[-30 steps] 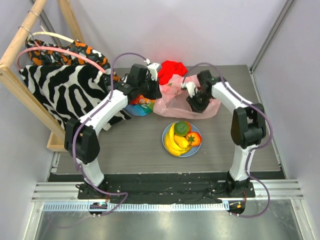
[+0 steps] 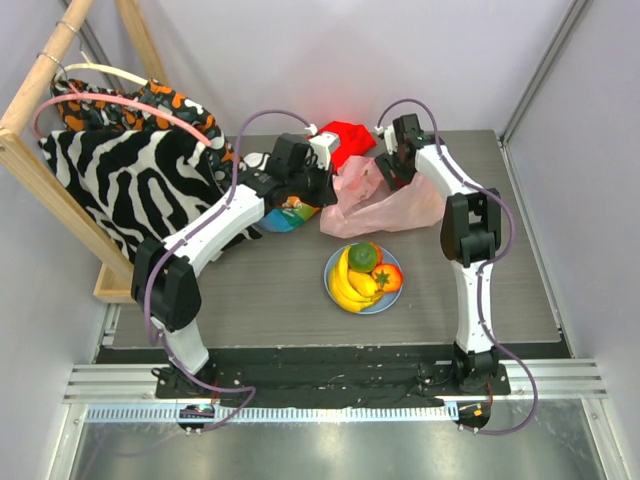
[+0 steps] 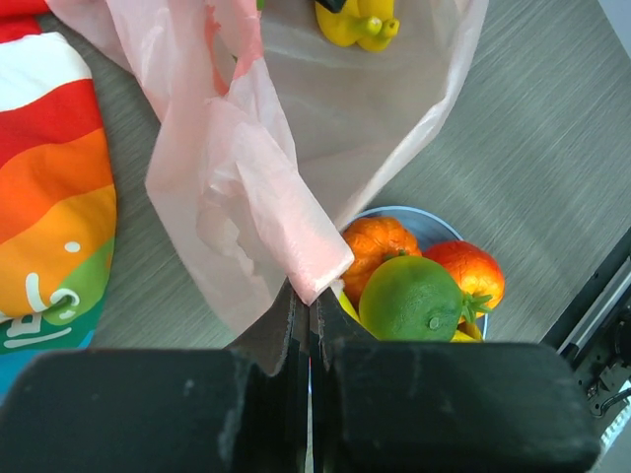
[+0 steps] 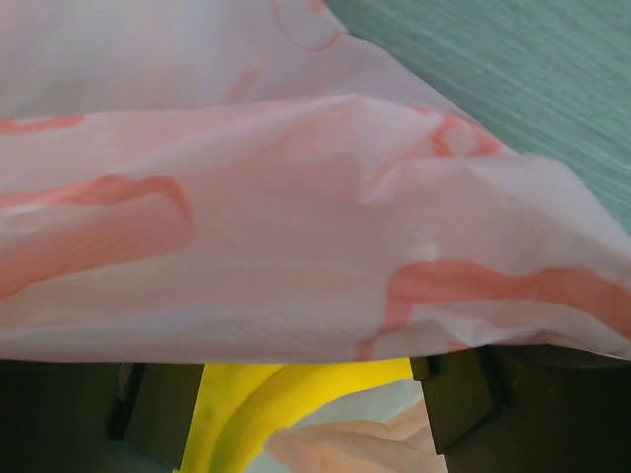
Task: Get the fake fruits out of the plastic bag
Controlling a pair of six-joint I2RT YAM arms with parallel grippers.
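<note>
A pink plastic bag point(image 2: 375, 215) lies crumpled at the back centre. My left gripper is shut at a fold of the bag point(image 3: 256, 177) that reaches its fingertips. My right gripper is open inside the bag's back part, with a bag fold point(image 4: 276, 236) across the view and a yellow banana-like fruit point(image 4: 246, 404) between and beyond its fingers. The left wrist view also shows yellow fruit point(image 3: 350, 22) in the bag. A blue plate point(image 2: 330, 295) holds bananas, a green fruit point(image 2: 362, 257) and orange fruits point(image 2: 387, 277).
A red cloth point(image 2: 350, 138) and rainbow cloth point(image 2: 290, 215) lie at the back and left of the bag. A rack with patterned bags point(image 2: 130, 180) fills the left side. The table front point(image 2: 240, 310) is clear except for the plate of fruit.
My right gripper has moved back, deeper toward the bag's rear. My left gripper has shifted slightly right with the bag's edge beside it.
</note>
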